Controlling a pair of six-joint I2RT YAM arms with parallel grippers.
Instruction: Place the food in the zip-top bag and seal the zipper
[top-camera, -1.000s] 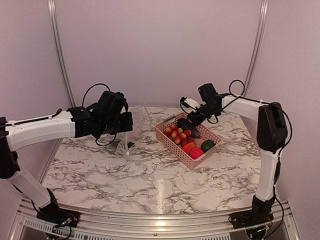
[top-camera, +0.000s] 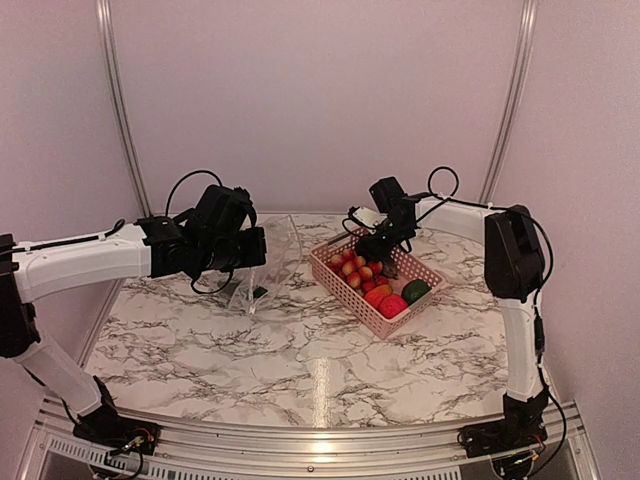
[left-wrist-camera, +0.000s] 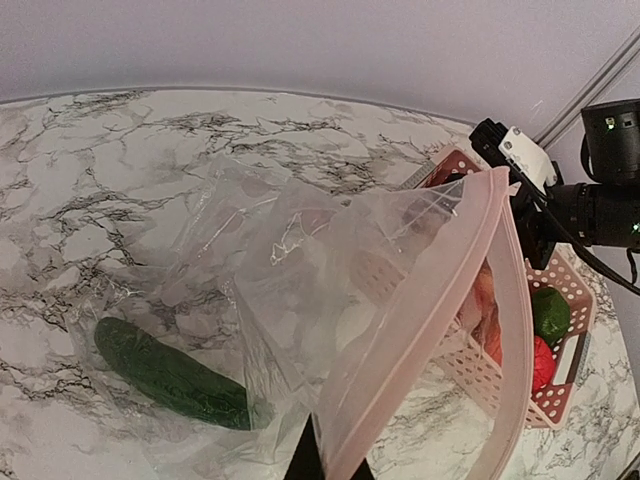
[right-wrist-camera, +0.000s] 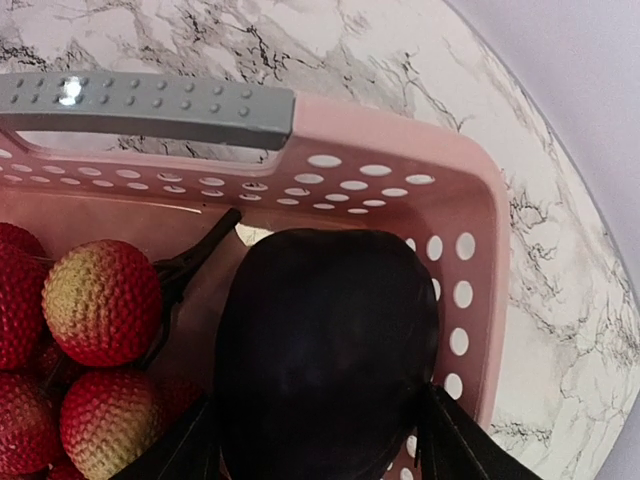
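A clear zip bag with a pale pink zip band stands with its mouth spread. My left gripper is shut on the band at the bag's edge. A dark green cucumber lies inside the bag. Over the pink basket, my right gripper is open, its fingers on either side of a dark eggplant. The eggplant rests in the basket's corner; whether the fingers touch it, I cannot tell.
Several red fruits crowd beside the eggplant. A red tomato-like item and a green one sit at the basket's near end. The basket's grey handle rises close by. The front of the marble table is clear.
My right gripper has moved left and down from the basket's far right side to over the eggplant, covering most of it in the top view. The left arm has stayed nearly still.
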